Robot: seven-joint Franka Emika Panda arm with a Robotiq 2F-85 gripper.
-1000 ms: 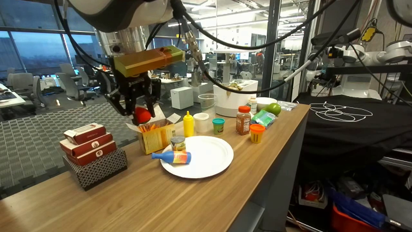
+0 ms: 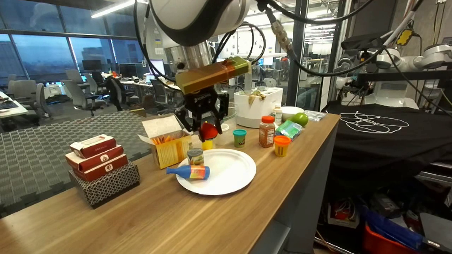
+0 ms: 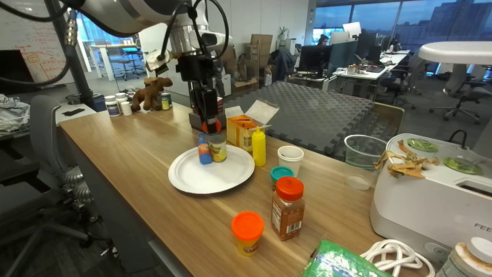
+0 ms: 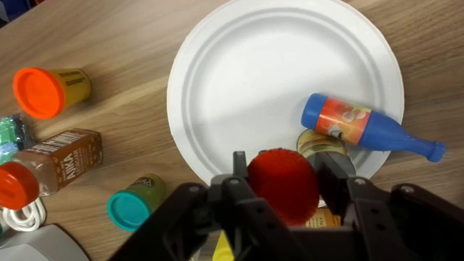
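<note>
Held between the fingers of my gripper [image 2: 209,132] is a round red object [image 4: 285,186], and the fingers are shut on it. In exterior view 1 the red object [image 2: 208,131] hangs in the air above the table, in front of the yellow squeeze bottle. The white plate [image 4: 243,87] lies beyond my fingertips in the wrist view. On its edge rest a blue bottle [image 4: 378,130] lying on its side and a small can [image 3: 217,148] standing against it. My gripper [image 3: 210,129] looks to be over the far part of the table in exterior view 2.
Beside the plate stand an open yellow box [image 2: 171,150], a yellow squeeze bottle [image 3: 258,147], white cups [image 3: 290,157], Play-Doh tubs [image 3: 247,233] and a spice jar [image 3: 288,207]. Stacked red boxes [image 2: 97,157] sit at the left. The table's front is bare.
My gripper has moved right with the red object, from above the open yellow box to above the area near the yellow squeeze bottle. The things on the table have not moved.
</note>
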